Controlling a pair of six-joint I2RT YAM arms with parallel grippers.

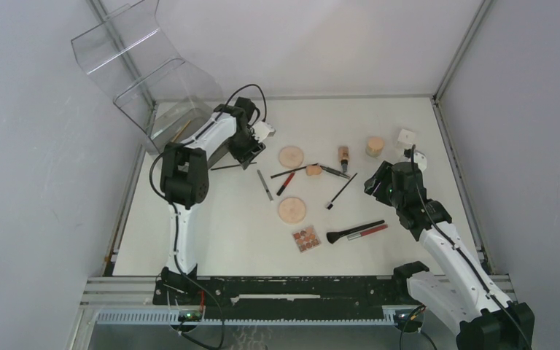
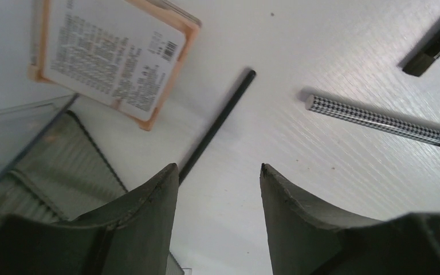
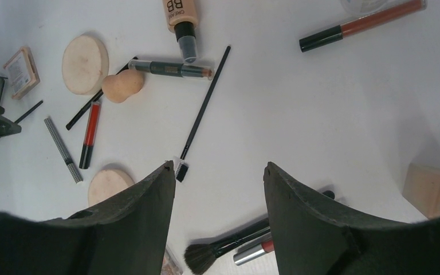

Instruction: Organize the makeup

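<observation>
Loose makeup lies on the white table: two round puffs (image 1: 291,156), a palette (image 1: 305,238), a large brush (image 1: 355,229), a foundation tube (image 1: 343,156), pencils and lipsticks. My left gripper is open above a thin black pencil (image 2: 220,117), beside a clear organizer (image 2: 17,140) and a boxed compact (image 2: 114,57); a patterned pencil (image 2: 378,120) lies to its right. My right gripper is open above the table, with a spoolie brush (image 3: 205,103) beyond its fingers and nothing held.
The tall clear organizer (image 1: 138,51) stands at the back left, beside the left arm. A jar (image 1: 375,145) and small boxes (image 1: 405,138) sit at the right under or near the right arm. The table's left front is clear.
</observation>
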